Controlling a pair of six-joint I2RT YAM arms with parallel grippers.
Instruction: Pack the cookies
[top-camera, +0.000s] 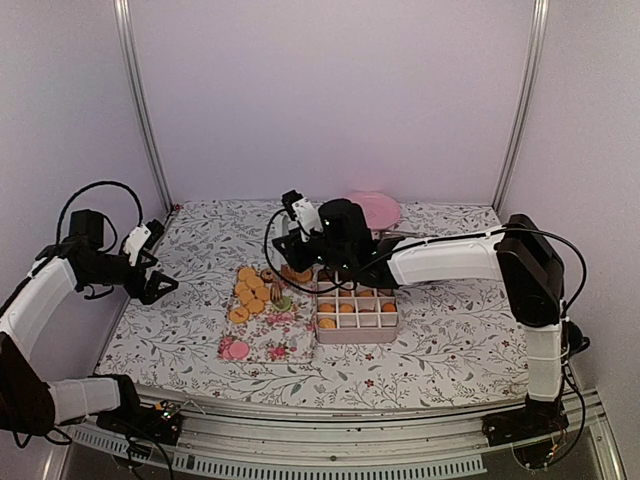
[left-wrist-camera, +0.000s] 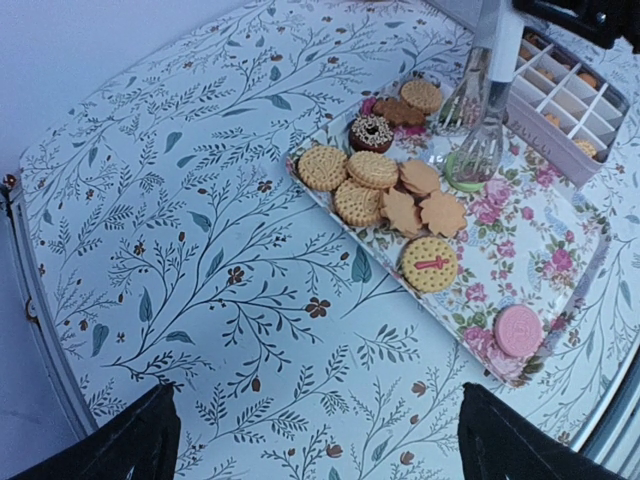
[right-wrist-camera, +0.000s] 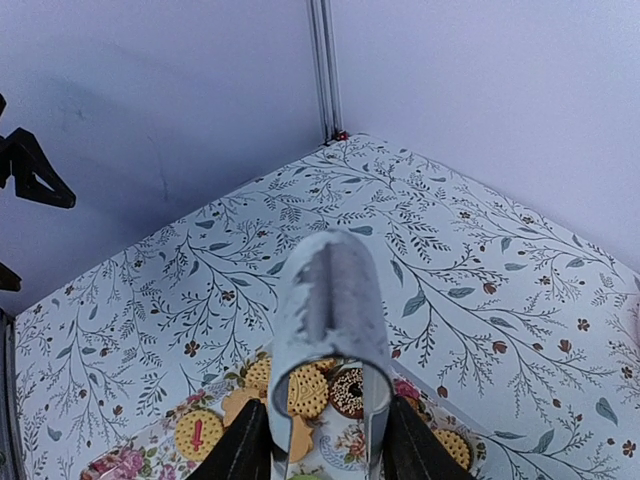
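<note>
Assorted cookies (left-wrist-camera: 357, 202) lie on a floral tray (top-camera: 263, 350), with a pink one (left-wrist-camera: 517, 330) near its front and a green one (left-wrist-camera: 468, 177) under the whisk-like tongs (left-wrist-camera: 487, 145). My right gripper is at the handle of these tongs, which hang over the cookies; its fingers flank the pale handle, open by the look of them. A compartment box (top-camera: 355, 335) right of the tray holds cookies in several cells. My left gripper stands open at the far left, above bare table, nothing between its fingers.
A pink plate (top-camera: 375, 208) sits at the back, behind my right arm. Table is clear left of the tray and right of the box. Walls enclose the back and sides.
</note>
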